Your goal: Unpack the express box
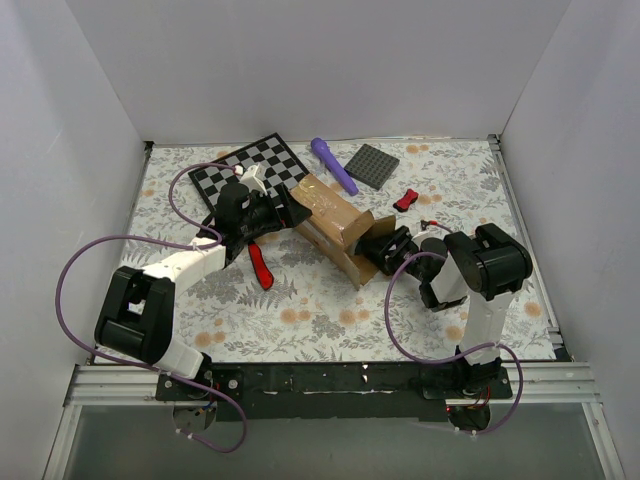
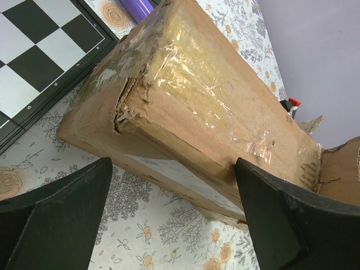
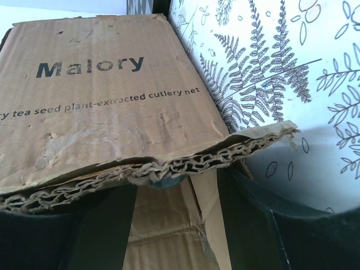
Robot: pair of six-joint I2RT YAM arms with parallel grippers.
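A brown cardboard box [image 1: 332,212] lies slanted mid-table, its flaps spread at the right end. My left gripper [image 1: 290,207] is at its upper-left end; in the left wrist view, the left gripper's fingers [image 2: 63,219] stand wide apart, one in front of the box's side. At the open end is my right gripper [image 1: 372,246]. In the right wrist view its fingers [image 3: 101,225] stand apart, their tips reaching under the torn cardboard edge [image 3: 169,166] into the opening. A small dark bluish thing [image 3: 164,182] shows below that edge; most of it is hidden.
Behind the box lie a purple stick-shaped object [image 1: 333,166], a dark grey square pad [image 1: 372,166] and a checkered board [image 1: 270,155]. Red-and-black items lie left [image 1: 261,267] and right [image 1: 406,200] of the box. The front middle of the table is clear.
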